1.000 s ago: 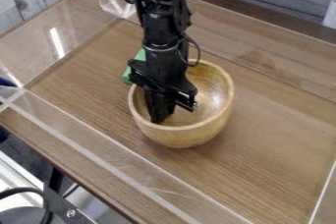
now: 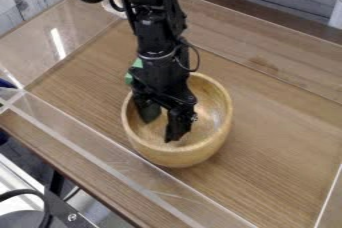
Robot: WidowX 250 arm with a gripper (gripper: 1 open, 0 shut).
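A pale wooden bowl [image 2: 203, 142] sits near the middle of the table. The black arm comes down from the top, and its gripper [image 2: 163, 120] is inside the bowl, low toward its left side, with fingers spread open. Whether anything lies between them is hard to make out in the dark shapes. A green object [image 2: 135, 72] is partly hidden behind the arm, at the bowl's back left.
The wooden table [image 2: 267, 52] is clear to the right and at the left. A whitish item lies at the top behind the arm. Dark cables are at the lower left corner, beyond the table's edge.
The gripper has shifted and turned inside the bowl, its fingers now appearing more spread. The bowl's outline has changed slightly.
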